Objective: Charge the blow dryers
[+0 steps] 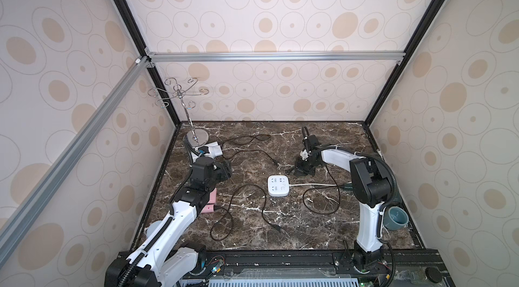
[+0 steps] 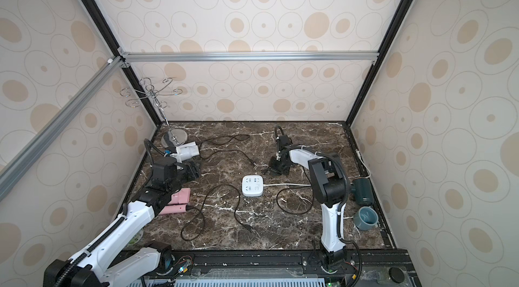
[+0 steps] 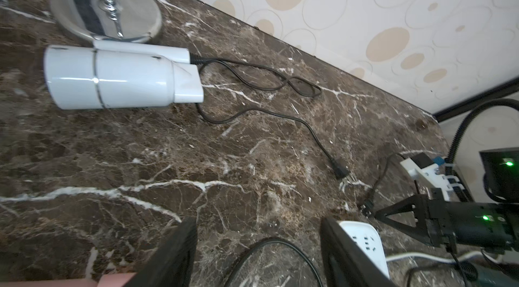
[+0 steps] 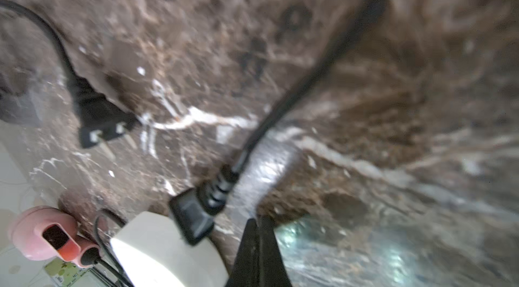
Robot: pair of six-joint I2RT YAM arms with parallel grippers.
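Just left of my right gripper, in its wrist view, lies a black plug (image 4: 197,208), outside the fingers. Those fingers are shut together with nothing between them. The white power strip (image 1: 278,185) stands mid-table, close to that plug. A second black plug (image 4: 105,119) with two prongs lies farther left, on the cord of the white blow dryer (image 3: 121,78). Pink blow dryer (image 2: 175,208) rests at the left, partly behind the left arm; its plug (image 1: 276,228) lies near the front. My left gripper hangs open and empty over the table.
A chrome stand with a round base (image 3: 108,8) is at the back left. A teal mug (image 1: 395,217) and a dark green blow dryer (image 2: 362,191) sit at the right edge. Black cords loop over the marble around the strip.
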